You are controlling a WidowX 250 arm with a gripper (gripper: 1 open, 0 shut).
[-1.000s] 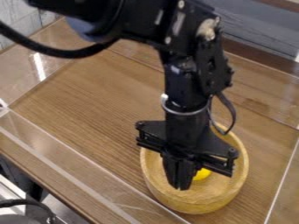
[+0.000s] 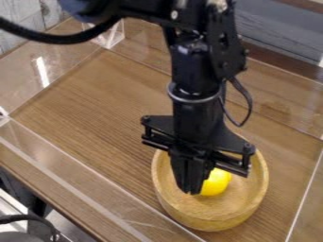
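A round wooden bowl (image 2: 177,198) sits at the lower middle, with a yellow object (image 2: 216,184) near its center. My black gripper (image 2: 192,181) hangs over the bowl, its fingertips pointing down just left of the yellow object and partly in front of it. The fingers look shut, with nothing visible between them. Much of the bowl's back is hidden by the gripper body.
A light wooden tabletop (image 2: 89,113) surrounds the bowl, open to the left and right. A clear object (image 2: 108,28) is partly seen at the upper left edge. A dark cable lies at the lower left.
My gripper has moved slightly up and back from the front of the bowl, and more of the yellow object shows.
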